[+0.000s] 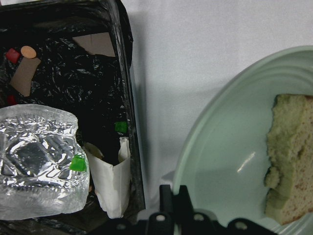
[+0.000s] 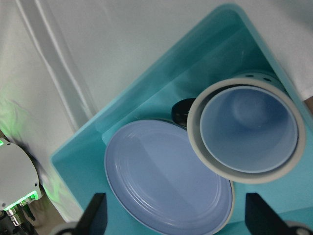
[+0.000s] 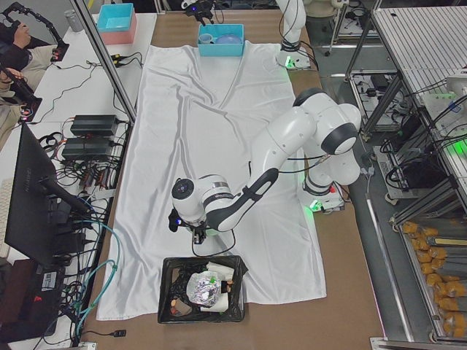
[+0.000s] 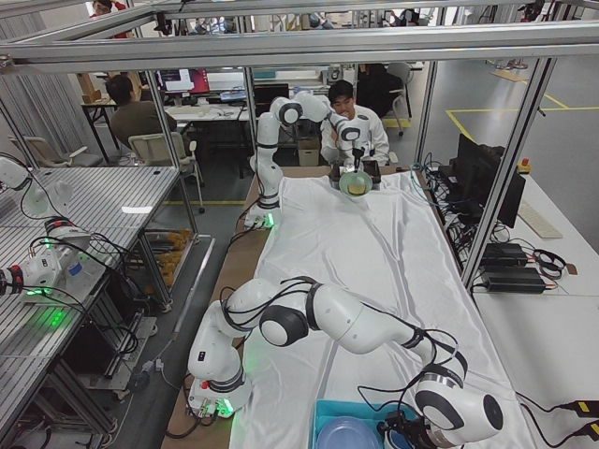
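Note:
My left gripper is shut on the rim of a pale green plate [image 1: 220, 156] holding a piece of bread [image 1: 288, 161]. The plate is held beside a black-lined bin [image 1: 124, 73] with foil packaging [image 1: 34, 156], paper and small scraps. My right gripper is open above a teal tub [image 2: 78, 156] at the far end of the table. In the tub lie a blue plate [image 2: 166, 176] and nested cups [image 2: 247, 127], the outer one with a dark handle.
White cloth [image 3: 197, 109] covers the table, clear between the tub and bin. A monitor [image 3: 29, 197] and cables line one side; metal frame posts stand along the edges.

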